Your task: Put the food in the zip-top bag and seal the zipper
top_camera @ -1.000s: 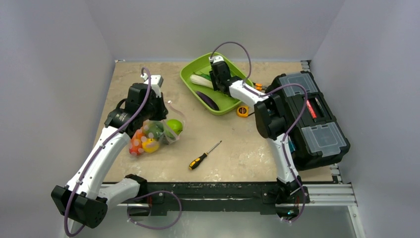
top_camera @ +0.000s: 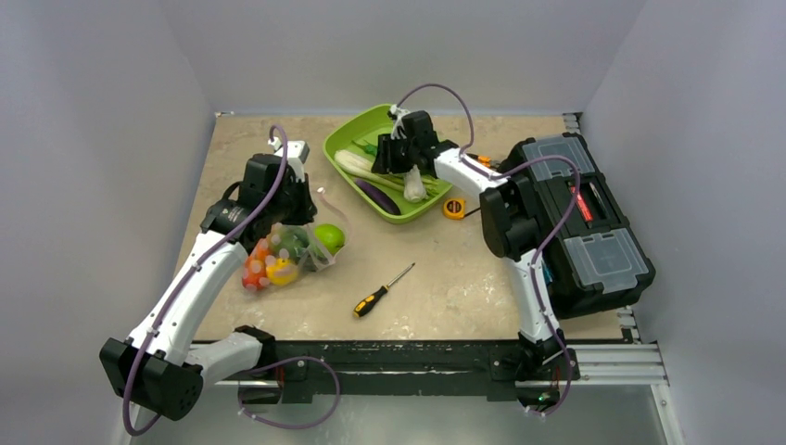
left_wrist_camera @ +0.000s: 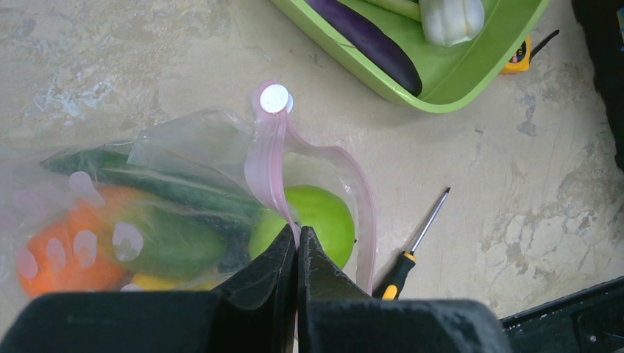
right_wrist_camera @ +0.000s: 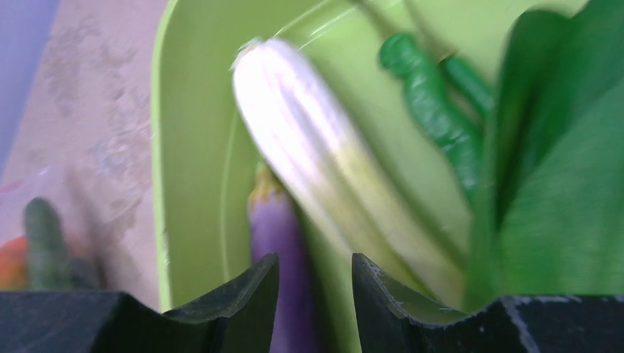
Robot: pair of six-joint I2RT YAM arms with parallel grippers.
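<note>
The clear zip top bag lies at the left with its pink-edged mouth partly open. Inside are a green round food, orange ones and a long dark green one. My left gripper is shut on the rim at that mouth. Over the green bin, my right gripper has its fingertips some way apart. Below them appear a purple eggplant and long white-stemmed vegetables. Whether the fingers have hold of anything cannot be made out.
Green peppers and broad leaves share the bin. A screwdriver lies in the middle front, a tape measure by the bin. The black toolbox fills the right side.
The green bin has shifted slightly left and toward the front. The right gripper has moved a little left, and the pale vegetables lie differently. The left arm and bag have barely moved.
</note>
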